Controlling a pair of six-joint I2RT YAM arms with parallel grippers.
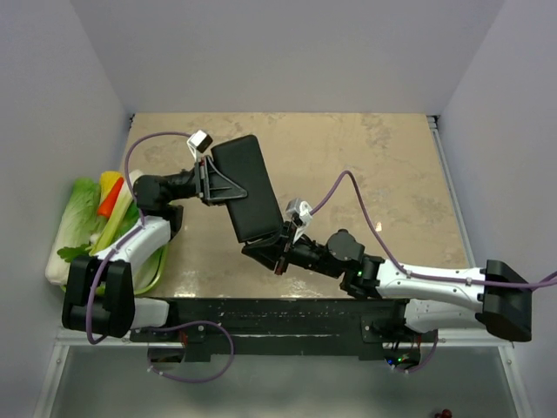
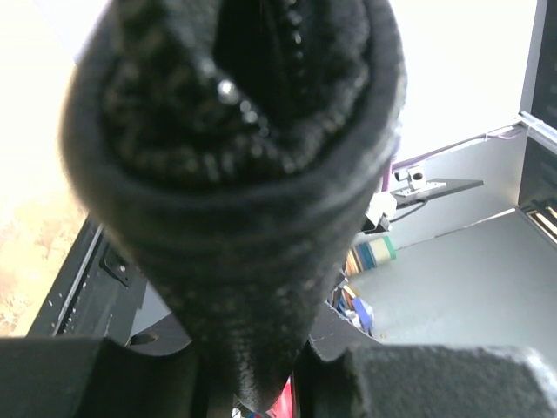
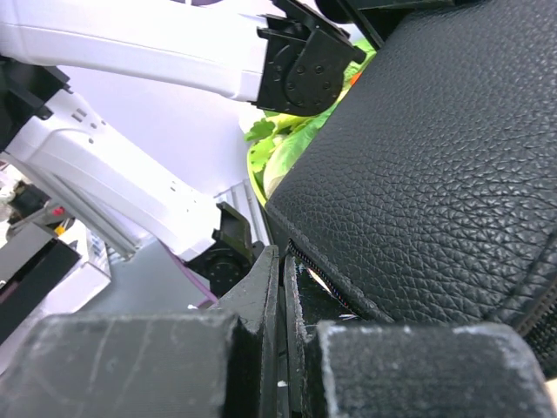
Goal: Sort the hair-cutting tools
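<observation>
A black leather zip case (image 1: 251,193) hangs above the table, tilted, its upper left part between the fingers of my left gripper (image 1: 228,186), which is part open and still moving. In the left wrist view the case (image 2: 244,270) fills the middle, blurred, with a dark gap between shiny zipper teeth at its top. My right gripper (image 1: 271,247) is at the case's lower end. Its fingertips (image 3: 271,266) are closed together beside the zippered corner of the case (image 3: 418,174); whether a zipper tab is between them cannot be told. No hair cutting tools can be made out.
A green-rimmed basket (image 1: 158,277) with vegetables stands at the left, behind the left arm. The tabletop (image 1: 383,174) is bare at the back and right. A dark beam (image 1: 278,318) runs along the front edge.
</observation>
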